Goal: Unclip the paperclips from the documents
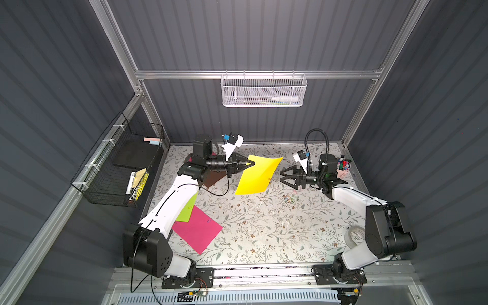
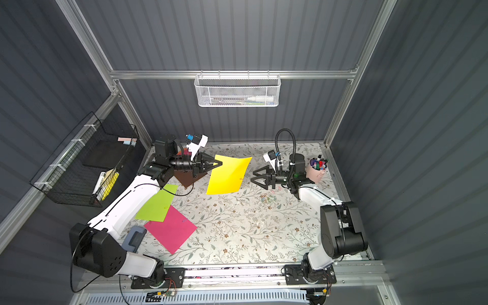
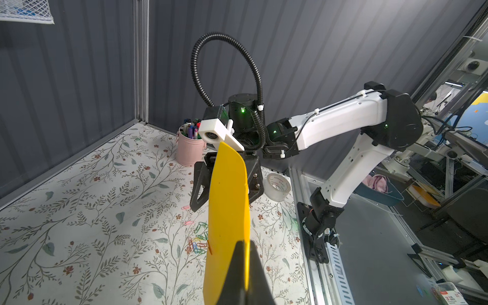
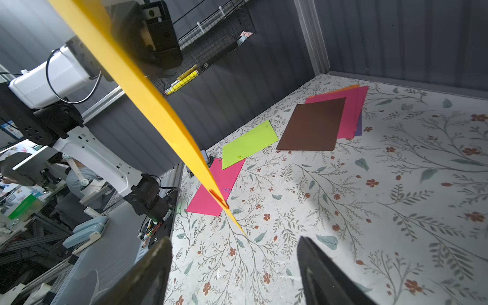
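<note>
My left gripper point(image 1: 249, 163) is shut on the yellow sheet point(image 1: 258, 178), holding it upright above the table. A small orange clip point(image 4: 218, 199) shows on the sheet's right side in the right wrist view. My right gripper point(image 1: 284, 177) stands open just right of the sheet, apart from it, with nothing between its fingers. Several loose paperclips point(image 3: 199, 245) lie on the table below. Pink point(image 1: 198, 228), green point(image 2: 152, 206) and brown point(image 4: 310, 124) sheets lie at the left side.
A pink pen cup point(image 3: 190, 150) stands at the back right, a tape roll point(image 3: 277, 188) at the front right. A wire basket point(image 1: 124, 162) hangs on the left wall, another point(image 1: 263, 91) on the back wall. The table's middle is mostly clear.
</note>
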